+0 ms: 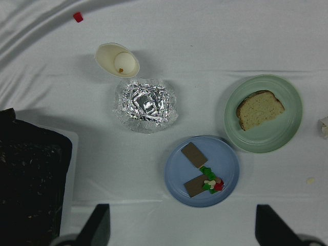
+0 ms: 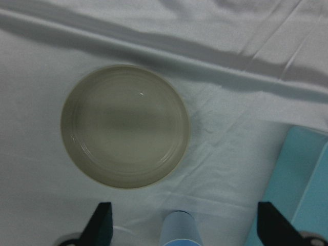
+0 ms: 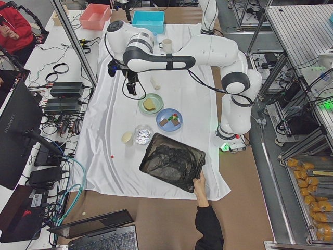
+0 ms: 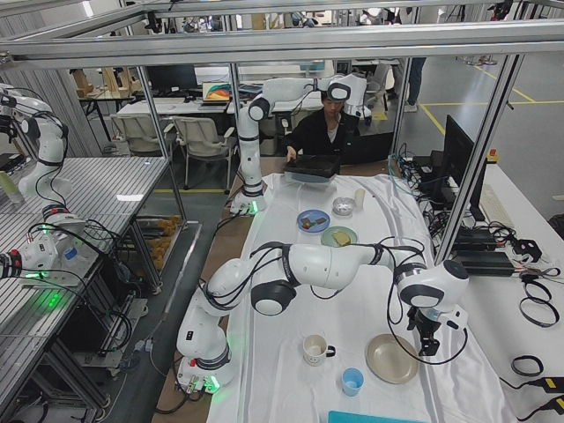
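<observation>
My left gripper is open above the cloth. Below it lie a blue plate (image 1: 179, 177) with brown pieces and green and red bits, a green plate (image 1: 279, 128) with a bread slice (image 1: 259, 107), a foil dish (image 1: 145, 105) and a pale cup (image 1: 117, 59). My right gripper is open above a beige plate (image 2: 125, 125), a blue cup (image 2: 179, 228) and a blue bin (image 2: 297, 179).
A person's hand (image 3: 199, 185) holds a dark tray (image 3: 171, 161) at one end of the table. A mug (image 4: 314, 349) stands near the right arm. A small red piece (image 1: 78, 17) lies on the cloth.
</observation>
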